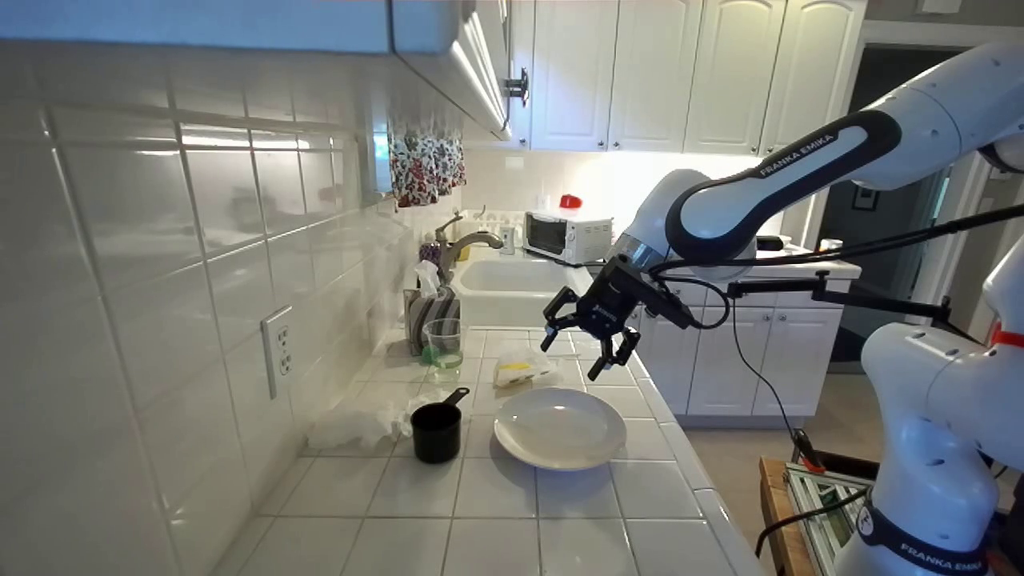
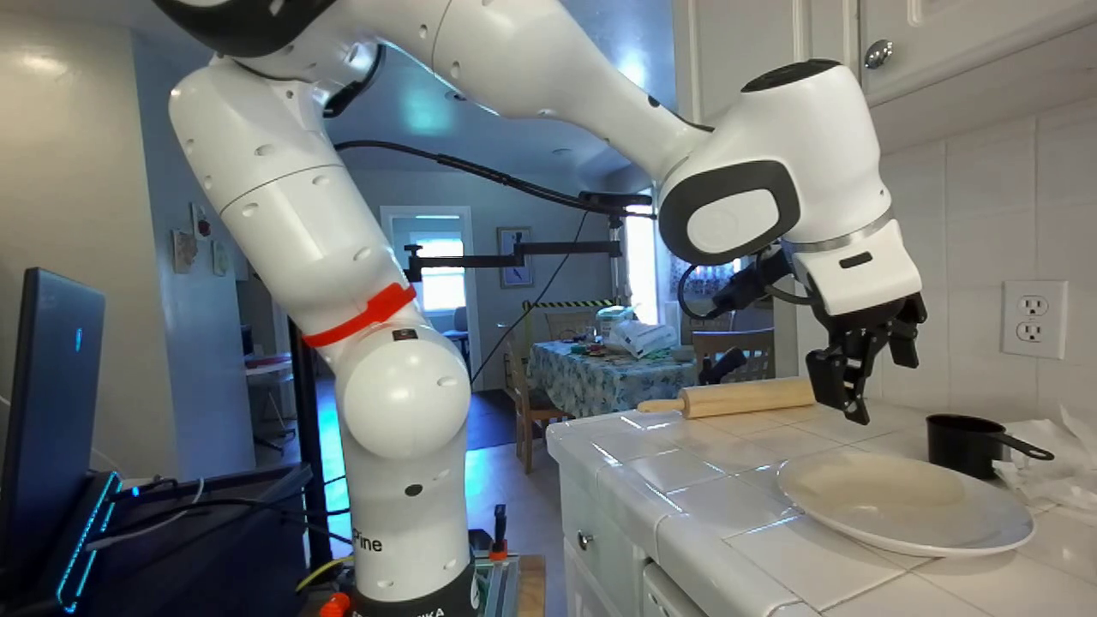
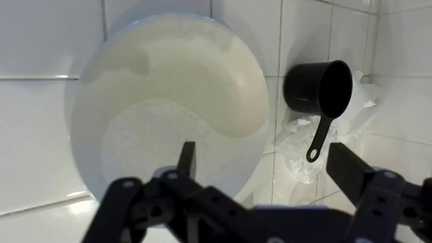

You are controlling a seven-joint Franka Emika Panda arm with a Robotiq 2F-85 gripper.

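Note:
My gripper hangs above the tiled counter, its fingers spread wide with nothing between them. Below it lies a white plate, flat and empty; in the wrist view the plate fills the left half, partly covered by a finger. A black measuring cup stands upright beside the plate on the wall side. In the wrist view the cup shows its open mouth, and its handle points down toward the gap between the fingers. The gripper touches neither the cup nor the plate.
Crumpled clear plastic lies by the cup against the wall. Farther back are a clear tumbler, a packet and a striped box. A rolling pin rests on the counter. Bare tiles lie in front.

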